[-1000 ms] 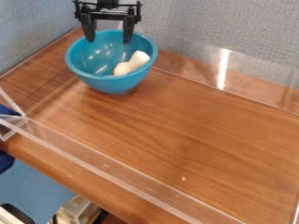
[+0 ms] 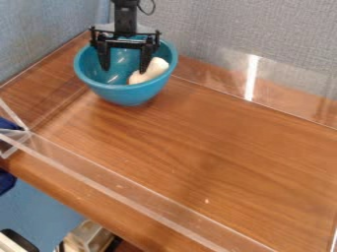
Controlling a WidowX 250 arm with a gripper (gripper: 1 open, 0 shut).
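A teal bowl (image 2: 126,93) stands at the back left of the wooden table. A pale, cream oblong object (image 2: 149,73) lies in its right side. My black gripper (image 2: 124,63) hangs down into the bowl, its fingers apart, left of the pale object. Whether anything is between the fingertips is hard to make out.
The wooden table (image 2: 224,157) is bare to the right and front of the bowl. Clear low walls edge it at the back and front left, with grey padded walls behind. A dark blue object (image 2: 7,128) sits at the left edge.
My gripper has moved down from above the bowl to inside it. The bowl and the pale object look unmoved.
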